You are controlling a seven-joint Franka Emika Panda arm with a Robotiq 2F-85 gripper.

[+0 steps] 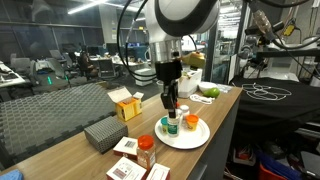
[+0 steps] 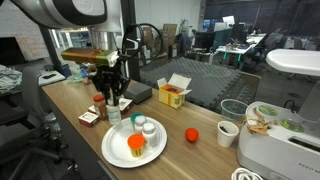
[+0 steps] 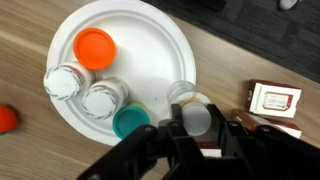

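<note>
A white-capped bottle (image 3: 196, 121) with a clear body is clasped in my gripper. In exterior view 1 this gripper (image 1: 171, 104) is over the near-left part of the white plate (image 1: 178, 141); exterior view 2 shows the held bottle (image 2: 112, 112) upright at the plate's edge. Whether its base touches the plate I cannot tell. On the plate stand an orange-lidded container (image 3: 94, 48), a teal-lidded one (image 3: 130, 120) and two white-capped jars (image 3: 103, 98) (image 3: 66, 80).
An orange-lidded jar (image 1: 147, 143) and small boxes (image 1: 126, 171) lie left of the plate. A dark grey block (image 1: 106, 133) and an open yellow box (image 1: 125, 104) are farther back. A red ball (image 2: 191, 134) and white cup (image 2: 228, 133) sit beyond the plate.
</note>
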